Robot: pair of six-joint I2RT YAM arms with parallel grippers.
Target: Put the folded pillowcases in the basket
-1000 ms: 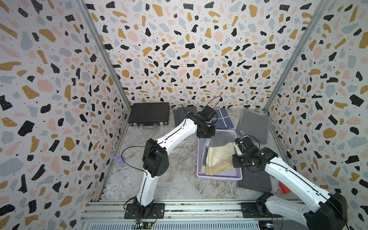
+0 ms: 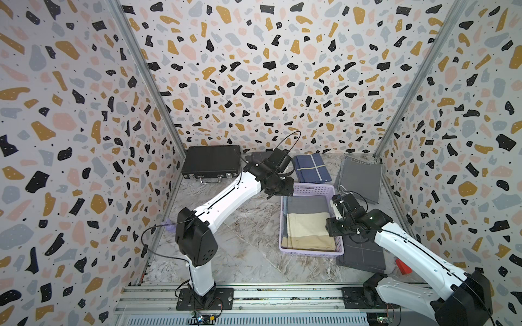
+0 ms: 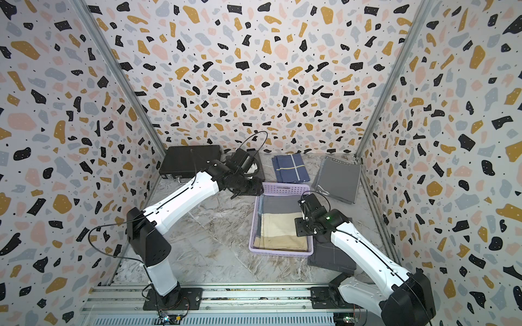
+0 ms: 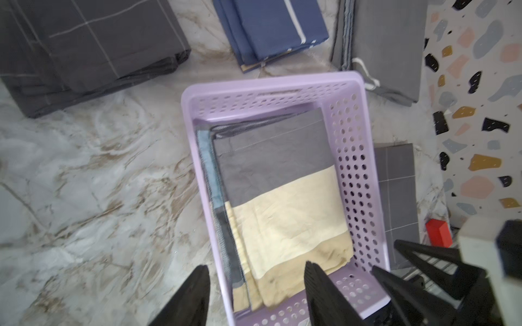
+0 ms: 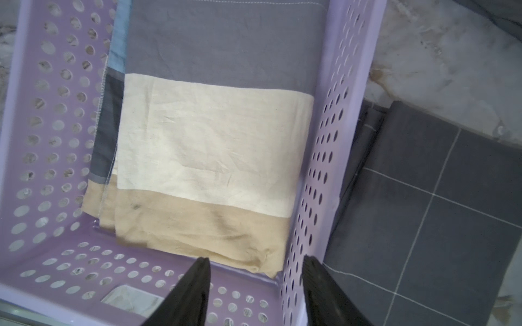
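The folded pillowcase [image 5: 214, 144], banded in grey, cream and tan, lies flat in the lilac basket [image 4: 204, 184], with a bluish-grey layer showing along its left side. My left gripper is open and empty above the left part of the basket, its fingertips apart in the left wrist view. Over the basket's right wall stands my right gripper, also with spread fingers and nothing between them. Both grippers are clear of the cloth.
Folded dark grey cloths lie behind [image 4: 108, 43] and to the right [image 5: 435, 217] of the basket. A navy folded cloth [image 2: 311, 168] and a grey one [image 2: 360, 179] sit at the back. A black case [image 2: 211, 162] stands back left; the left tabletop is mostly bare.
My left gripper has moved left, off the pillowcase. The right one has barely moved, clear of the cloth. The pillowcase now rests flatter and lower in the basket.
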